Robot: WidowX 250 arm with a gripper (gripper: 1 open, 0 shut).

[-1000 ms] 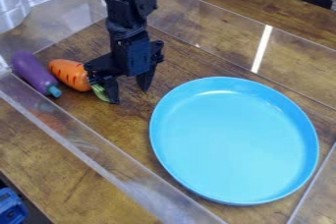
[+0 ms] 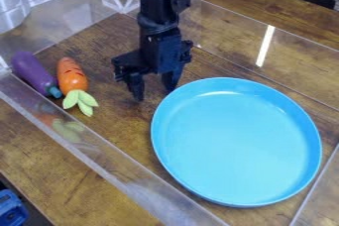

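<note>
The black gripper (image 2: 151,79) hangs low over the wooden surface, just left of the blue plate's upper left edge; whether its fingers are open or shut is hard to make out. An orange toy carrot (image 2: 71,77) with pale green leaves lies to its left, apart from it. A purple toy eggplant (image 2: 35,72) lies left of the carrot, along the clear side wall.
The large blue plate (image 2: 236,143) fills the lower right and is empty. Bare wood (image 2: 119,161) shows at the lower left and behind the plate. Clear walls run along the left and right.
The gripper has shifted right, away from the carrot, uncovering its green leaves. The carrot now lies turned more upright in the view, its leaves toward the front.
</note>
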